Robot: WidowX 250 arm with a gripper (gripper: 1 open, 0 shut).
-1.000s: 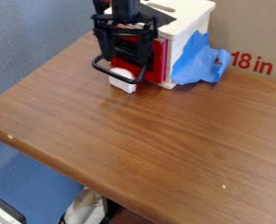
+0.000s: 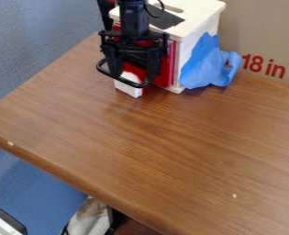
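Note:
My black gripper (image 2: 132,57) hangs at the top centre, in front of a white box (image 2: 194,20) with a red front (image 2: 159,72), its dark frame over the red part. Below it a small white block (image 2: 129,84) sits on the wooden table, partly hidden by the gripper. Whether the fingers are open or shut, or hold anything, I cannot tell. A blue crumpled cloth or glove (image 2: 210,64) lies against the box's right side.
The wooden table (image 2: 147,156) is clear across the front and right. Its left edge drops toward blue fabric. A cardboard panel (image 2: 269,37) stands behind at the right.
The gripper has shifted slightly over the last second at the box front; the other things look unmoved.

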